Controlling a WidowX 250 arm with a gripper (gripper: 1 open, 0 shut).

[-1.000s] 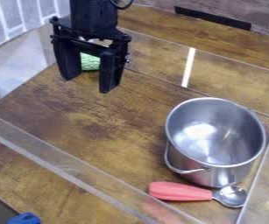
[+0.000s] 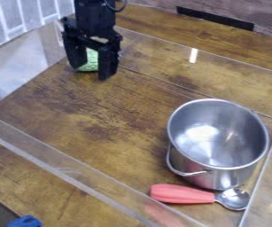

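Observation:
My black gripper hangs at the upper left of the camera view, open, over a green object that is largely hidden behind it; whether they touch I cannot tell. A steel pot stands at the lower right. Below it lies a spoon with a red handle and a round metal head.
Clear plastic walls edge the wooden work surface, whose middle is clear. A blue object sits at the bottom left, outside the near wall. A small white strip shows at the back.
My gripper has moved back, away from the camera, toward the green object, and now looks smaller. The pot and spoon have not moved.

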